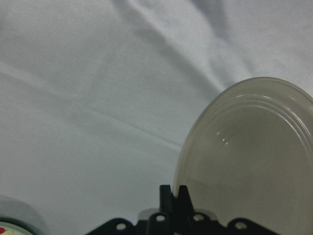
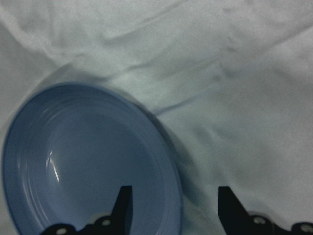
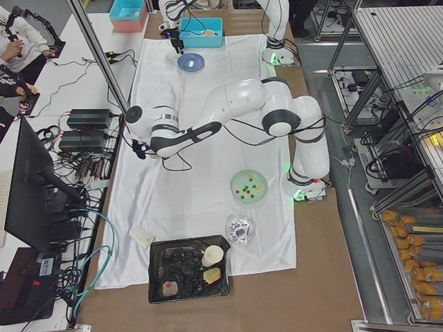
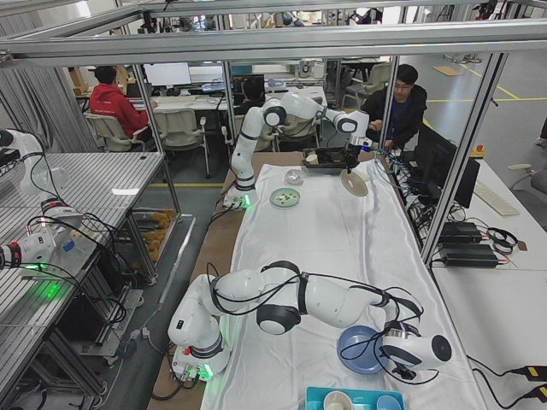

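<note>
My left gripper is shut on the rim of a cream plate [image 1: 247, 161], which it holds tilted over the white cloth. The plate [image 4: 354, 184] also shows below that gripper in the camera right view; in the camera left view the arm mostly hides it. My right gripper stands open above a blue plate [image 2: 88, 152] at the other end of the table, nothing between its fingers.
A green plate [image 3: 248, 186] with small coloured pieces, a crumpled silver item [image 3: 239, 229] and a black lined tray [image 3: 176, 270] occupy one end. A blue bin [image 3: 214, 31] is at the other. The cloth's middle is largely clear.
</note>
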